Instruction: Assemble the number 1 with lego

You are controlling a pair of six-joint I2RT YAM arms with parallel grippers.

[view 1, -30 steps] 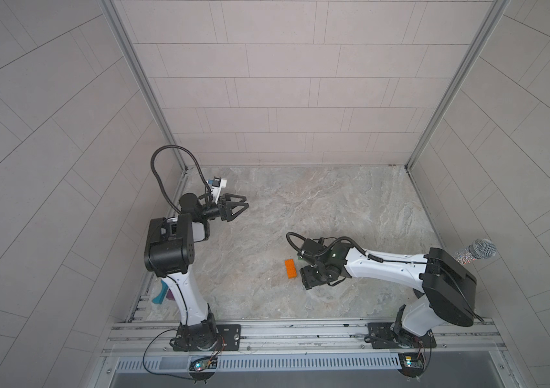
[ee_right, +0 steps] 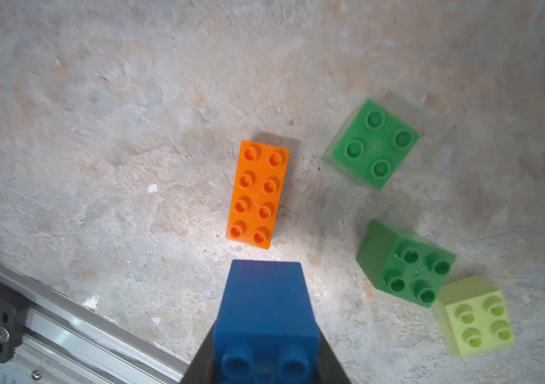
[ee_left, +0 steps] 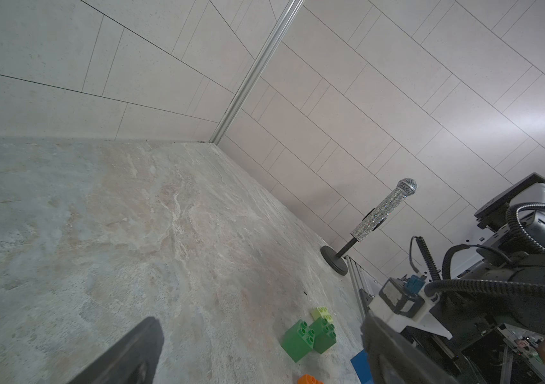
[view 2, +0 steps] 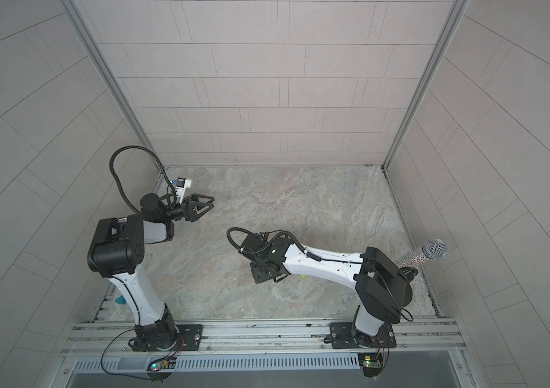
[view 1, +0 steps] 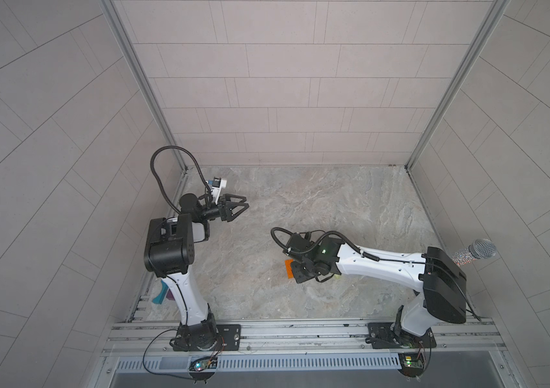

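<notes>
In the right wrist view a blue brick [ee_right: 263,294] is held in my right gripper, which is shut on it. The brick stands just short of the near end of an orange brick [ee_right: 257,195], which lies studs up on the table. Two green bricks [ee_right: 373,144] and a lime brick [ee_right: 474,315] lie to its right. From the top left, the right arm's wrist covers most of the bricks, with part of the orange one peeking out. My left gripper [view 1: 248,202] is empty, its fingers [ee_left: 128,348] spread apart, away at the table's left side.
A glittery microphone [view 1: 481,249] on a stand is at the right edge. Blue and purple items [view 1: 160,292] sit by the left arm's base. A metal rail [ee_right: 93,329] runs along the front edge. The table's back half is clear.
My right gripper has moved left and slightly toward the back, and now partly covers the orange brick in the top left view. The left arm has stayed still.
</notes>
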